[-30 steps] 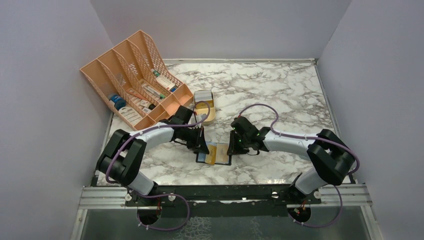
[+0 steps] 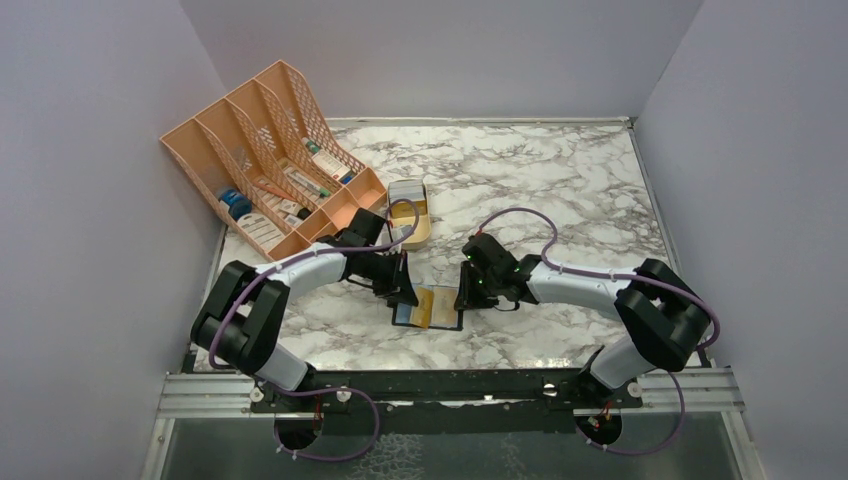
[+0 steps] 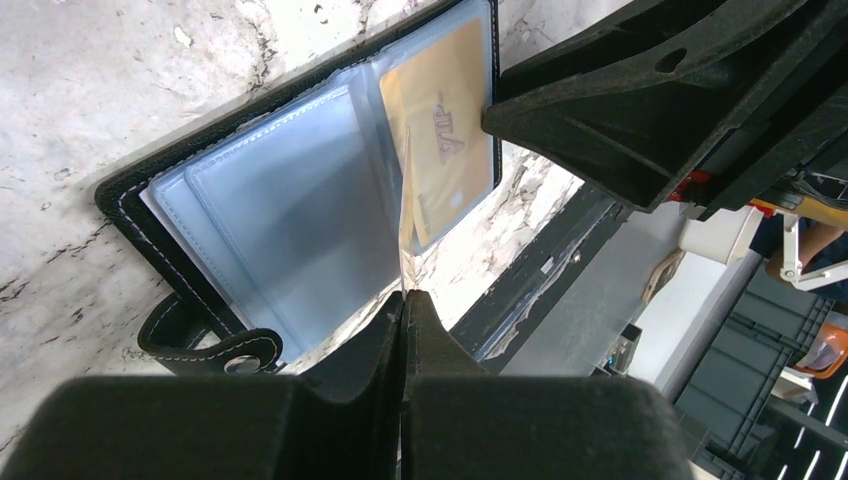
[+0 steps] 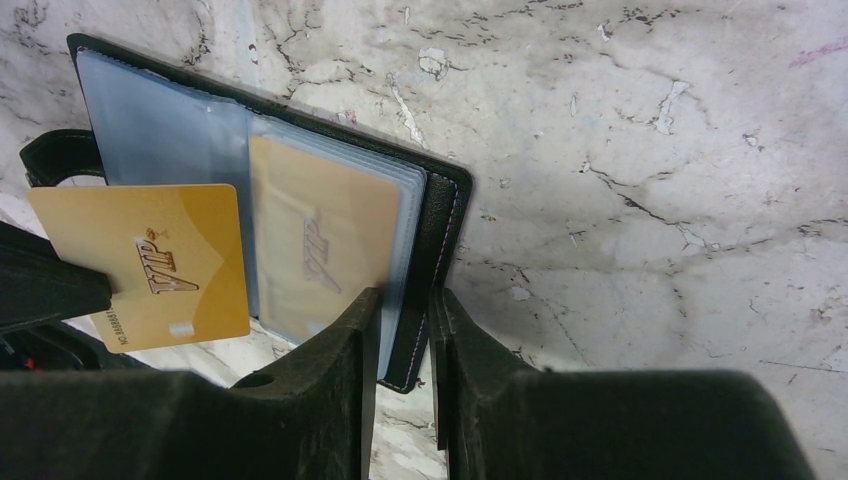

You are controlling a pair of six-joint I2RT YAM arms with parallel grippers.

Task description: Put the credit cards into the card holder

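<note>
The black card holder [image 2: 445, 310] lies open on the marble table, with clear blue sleeves and a gold card [image 4: 320, 240] inside the sleeves on its right half. My left gripper is shut on a second gold card, seen edge-on in the left wrist view and standing over the holder's middle. My right gripper is part open at the holder's right edge, one fingertip on the sleeve edge, the other at the black cover.
A peach organiser [image 2: 250, 140] with bottles stands at the back left, beside a cream box [image 2: 410, 225] of cards behind the holder. The back and right of the table are otherwise clear.
The gold card at my left gripper has shifted very slightly. Otherwise both arms look almost unchanged in the top view.
</note>
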